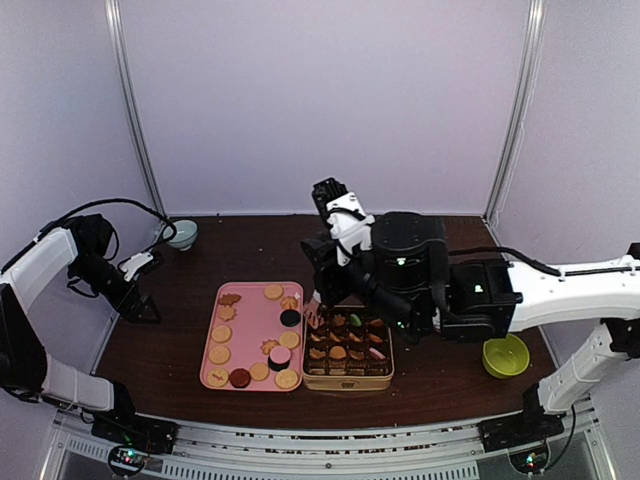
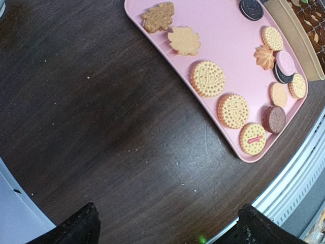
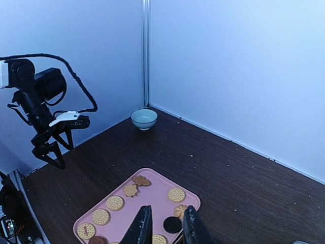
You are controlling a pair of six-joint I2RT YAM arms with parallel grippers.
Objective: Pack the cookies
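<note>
A pink tray (image 1: 258, 330) holds cookies of several kinds: round cream ones, leaf shapes, dark and pink-topped ones. Right of it, the gold box (image 1: 347, 376) has compartments filled with chocolates and small sweets. My right gripper is raised over the box's left part, near the tray's edge. In the top view something pinkish shows at its tips; the right wrist view shows dark fingers slightly apart, and what is between them is unclear. My left gripper stands open over bare table left of the tray, nothing between its fingers.
A pale blue bowl (image 1: 181, 236) stands at the back left, partly behind the left arm in the top view. A green bowl (image 1: 505, 358) sits at the right. The back of the table is otherwise clear.
</note>
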